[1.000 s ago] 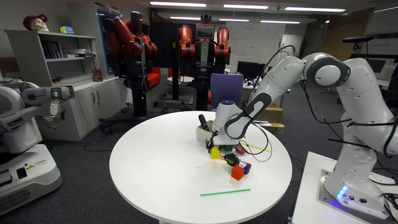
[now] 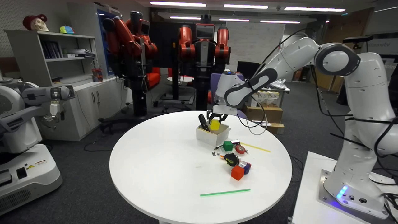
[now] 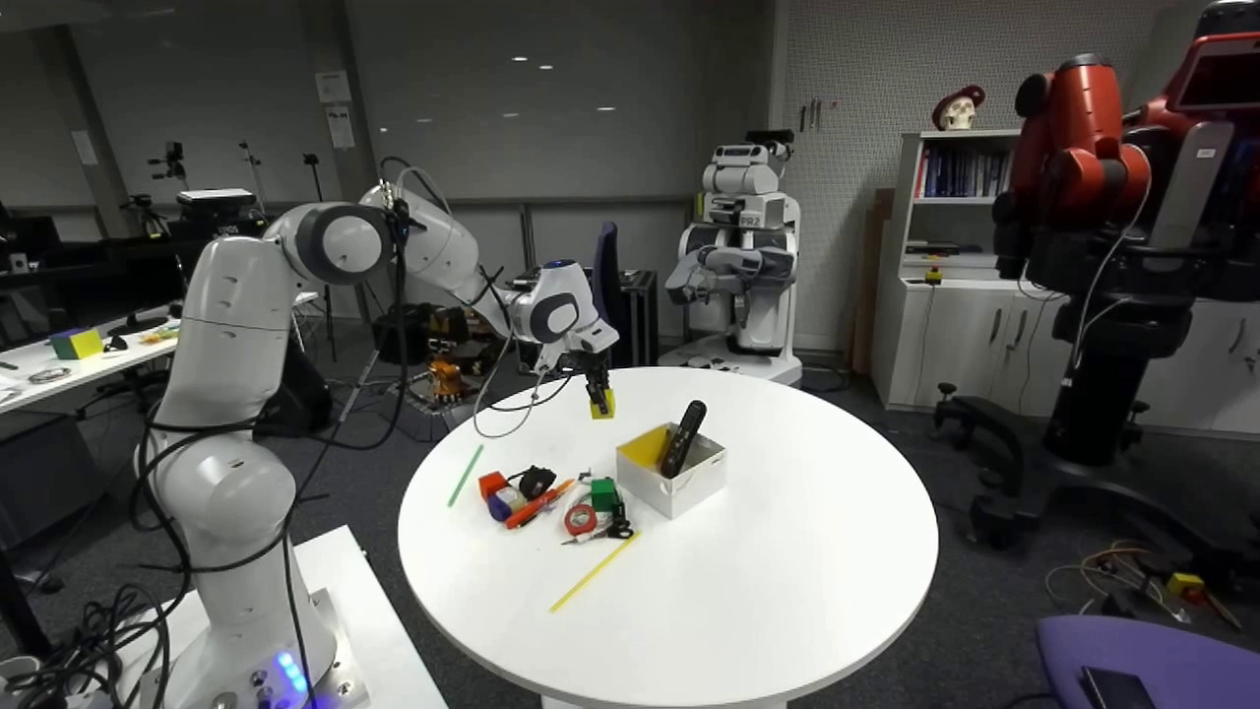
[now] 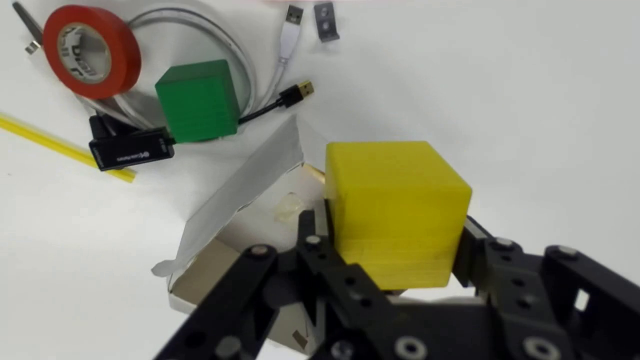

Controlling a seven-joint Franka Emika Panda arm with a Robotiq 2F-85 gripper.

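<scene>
A yellow cube is pinched between the fingers of my gripper, which is shut on it. In exterior view 1 the cube appears in line with the white open box. Exterior view 2 shows the cube held above the table, left of and behind the box. The wrist view has part of the box below the cube, partly covered by my fingers. A black handheld device leans upright inside the box.
Near the box lie a green cube, red tape, cables and a yellow strip. A tape measure, a red cube and a green strip lie farther off. The table's left side is clear.
The yellow cube was low, in front of the box, a second ago. My gripper has lifted it and carried it toward the box side, away from the loose items.
</scene>
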